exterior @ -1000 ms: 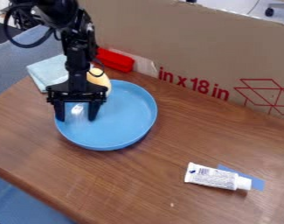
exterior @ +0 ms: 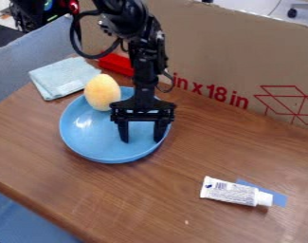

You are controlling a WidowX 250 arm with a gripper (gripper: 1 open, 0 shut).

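My black gripper (exterior: 141, 127) is low over the right part of a blue plate (exterior: 90, 140), its fingers pointing down near the plate's surface. Whether anything sits between the fingers is hard to tell. A yellow, rounded object (exterior: 101, 91) rests at the plate's back edge, left of the gripper and partly behind the arm.
A folded pale cloth (exterior: 62, 78) lies at the back left and a red item (exterior: 116, 64) by the cardboard wall (exterior: 244, 76). A white tube (exterior: 232, 192) lies on a blue patch at front right. The wooden table is clear at right and front except for the white tube on its blue patch.
The gripper has moved steadily from the plate's left part to its right part and slightly lower, uncovering more of the yellow object.
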